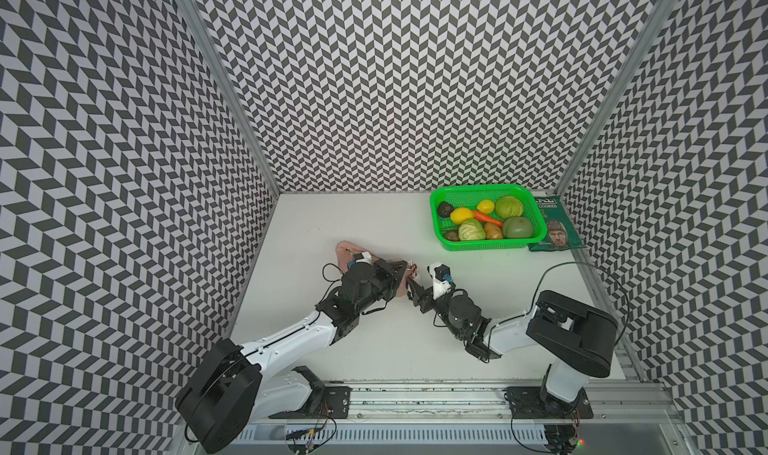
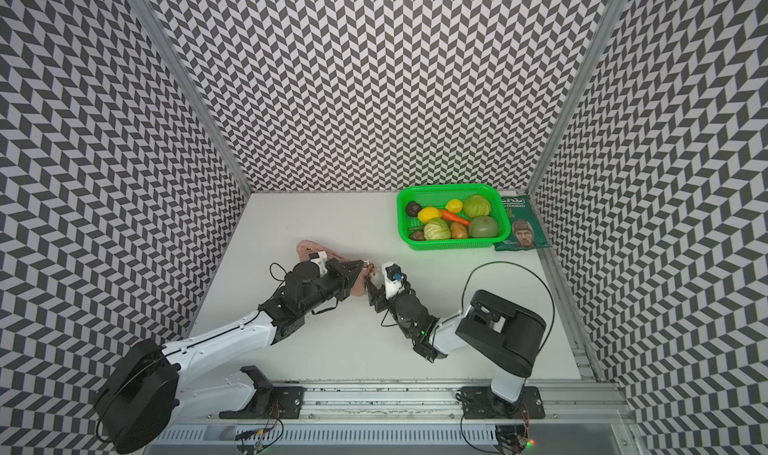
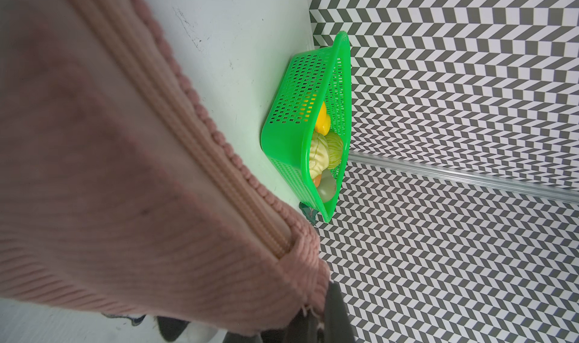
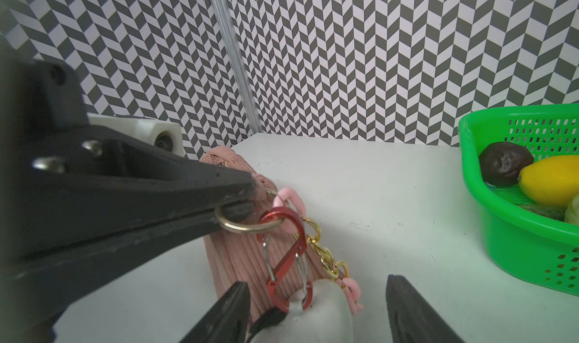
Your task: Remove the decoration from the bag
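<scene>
The pink corduroy bag (image 3: 150, 210) fills the left of the left wrist view. At its end hangs the decoration: a white rounded piece (image 4: 322, 316), a red carabiner (image 4: 286, 270) and a gold chain (image 4: 325, 255) with pink links. A metal ring (image 4: 247, 227) joins the carabiner at the tips of my left gripper, which is shut on that ring. My right gripper is open, its fingers (image 4: 235, 303) on either side of the white piece and visibly apart from it on the right. The carabiner's upper loop stands above these fingertips.
A green basket (image 1: 489, 248) of toy fruit and vegetables stands at the back right. Beside it lies a dark green packet (image 1: 556, 229). Both arms are close together at the bag; the white table (image 1: 352, 215) is clear behind it.
</scene>
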